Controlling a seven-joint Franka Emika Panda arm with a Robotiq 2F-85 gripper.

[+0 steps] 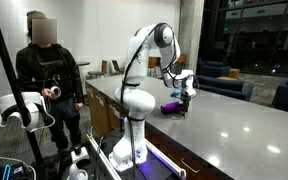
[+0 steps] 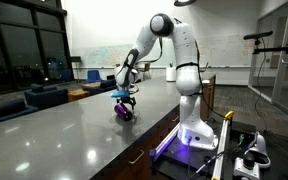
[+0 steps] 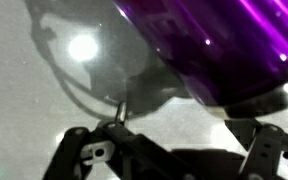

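A shiny purple cylinder-like object fills the upper right of the wrist view, its pale rounded end toward my gripper. The fingers stand wide apart, and only table shows in the left part of the gap. The purple object's end lies close by the right finger; whether they touch I cannot tell. In exterior view 1 the purple object rests on the table just left of my gripper. Exterior view 2 shows the purple object low beside the gripper, partly hidden by it.
The grey table is broad and clear to the right in exterior view 1. A person stands at the left, beyond the table's end. Dark blue sofas are behind the table.
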